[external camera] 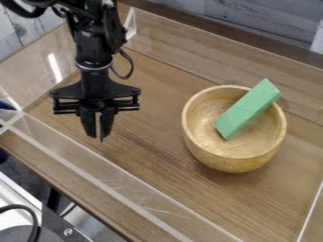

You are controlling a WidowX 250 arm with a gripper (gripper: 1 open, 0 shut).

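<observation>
My black gripper (98,123) hangs over the wooden table at the left, pointing down. Its narrow fingertips are small and dark, and how far apart they stand is hard to make out. A wooden bowl (203,147) sits at the right, holding a green block (248,107) that leans diagonally against its rim. The gripper is apart from the bowl, to its left.
The wooden table (151,198) is bare in the front middle and between gripper and bowl. A white band runs along the left edge, and a dark cable (28,213) lies at the bottom left corner.
</observation>
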